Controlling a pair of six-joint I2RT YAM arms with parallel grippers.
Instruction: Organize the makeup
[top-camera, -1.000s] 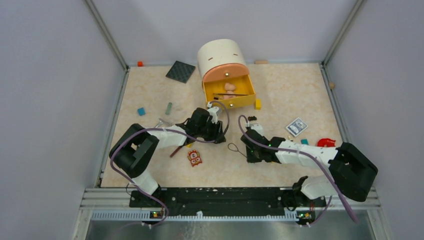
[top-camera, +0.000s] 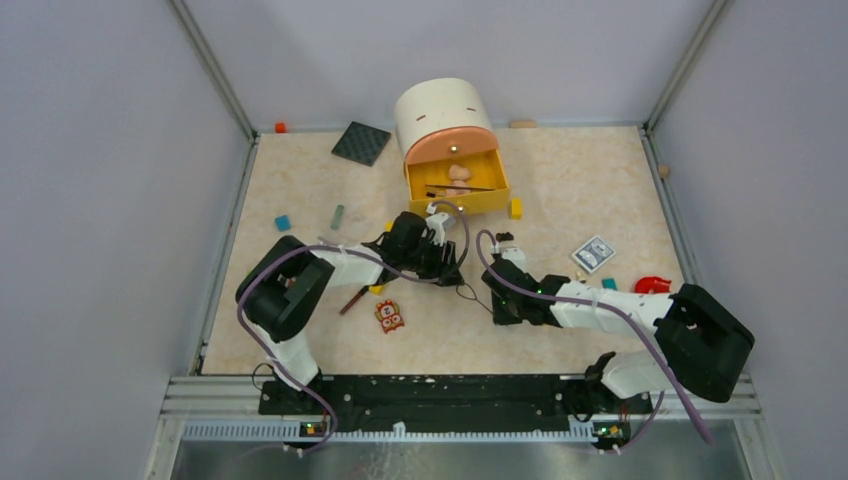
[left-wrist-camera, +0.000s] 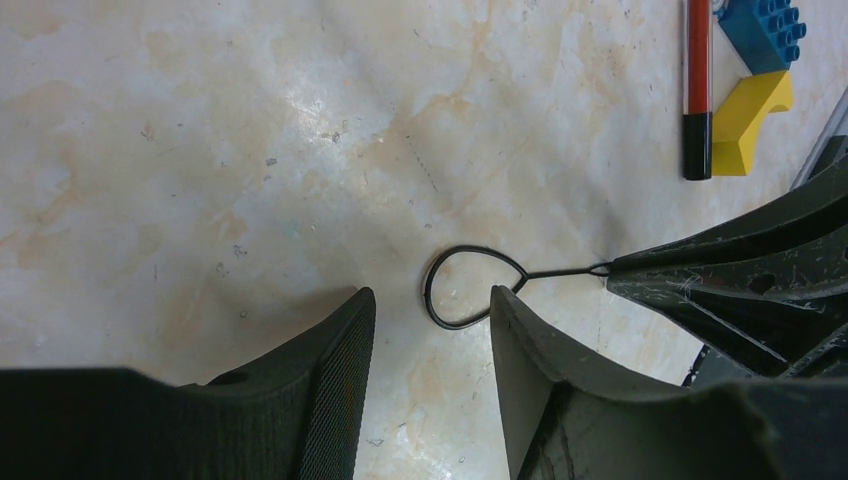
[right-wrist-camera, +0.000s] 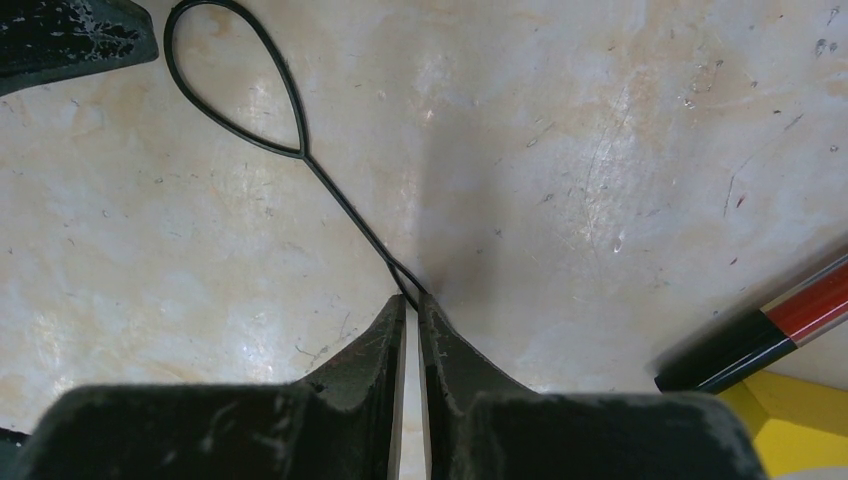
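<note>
A thin black looped cord (left-wrist-camera: 560, 272) lies low over the table between my two grippers, its round loop towards the left one. My left gripper stands open, with the loop beyond and between its fingertips in the left wrist view. In the right wrist view, the cord's narrow end meets the fingertips of my right gripper; these stand nearly together with a slim gap, and a firm hold cannot be made out. The cream makeup box (top-camera: 440, 112) has its yellow drawer (top-camera: 488, 203) pulled out, holding dark sticks and a pinkish item.
A red-and-black stick (right-wrist-camera: 740, 352) and yellow block (right-wrist-camera: 790, 415) lie near the right gripper's view edge. An owl figure (top-camera: 389, 316), a framed card (top-camera: 593, 254) and a red item (top-camera: 653, 285) lie around the arms. The front middle of the table is mostly bare.
My left arm has moved slightly to the right, bringing its gripper up to the cord's loop. The right arm and the cord look unmoved in the top view.
</note>
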